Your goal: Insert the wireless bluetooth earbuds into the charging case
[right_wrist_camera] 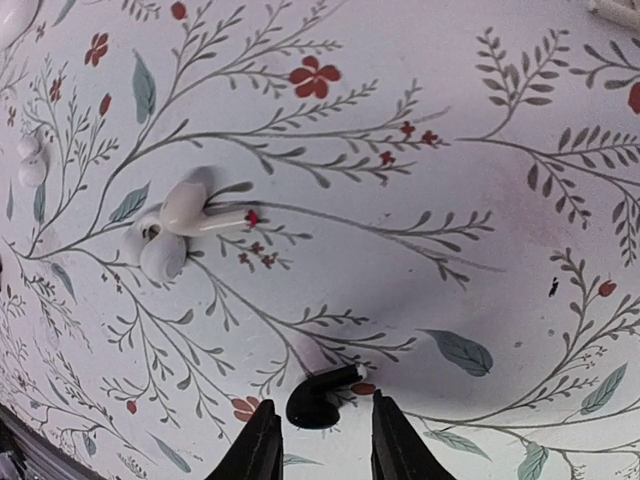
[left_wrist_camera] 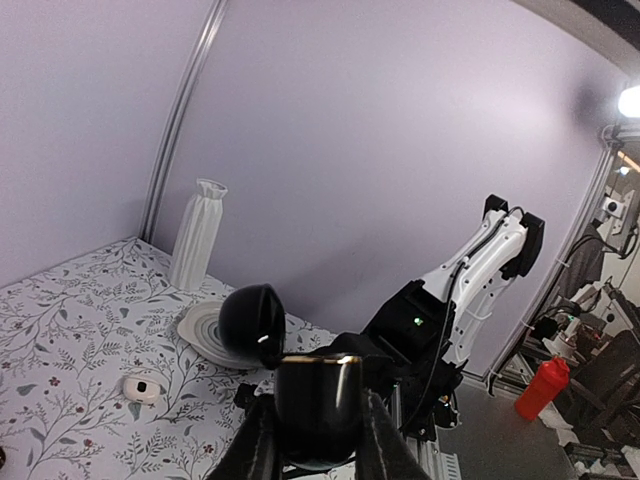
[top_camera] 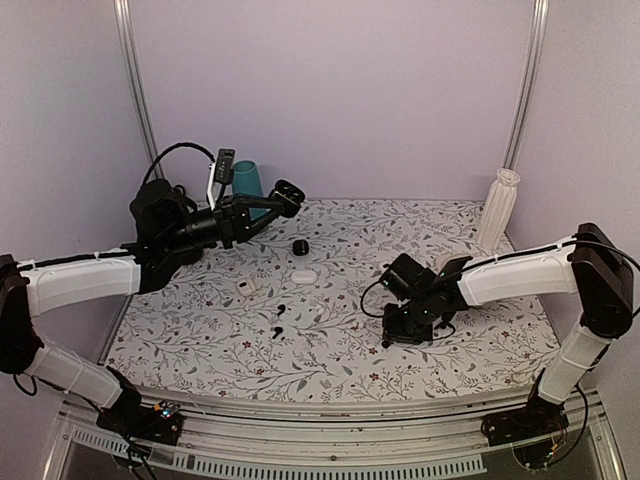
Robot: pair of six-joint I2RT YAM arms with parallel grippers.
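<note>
My left gripper [top_camera: 262, 208] is raised at the left, shut on the black charging case [left_wrist_camera: 318, 410], whose lid [left_wrist_camera: 250, 320] stands open. My right gripper hangs low over the cloth at the right, its two fingertips slightly apart just below a black earbud [right_wrist_camera: 312, 405] lying on the cloth; whether it grips anything cannot be told. Two more small black earbuds [top_camera: 280, 309] lie left of centre. Pale earbuds [right_wrist_camera: 180, 225] lie above the black one in the right wrist view.
A white vase [top_camera: 498, 208] and a coiled plate stand at the back right. A teal cup [top_camera: 246, 178] is at the back left. A black case [top_camera: 300, 247] and several white cases [top_camera: 304, 277] lie mid-table.
</note>
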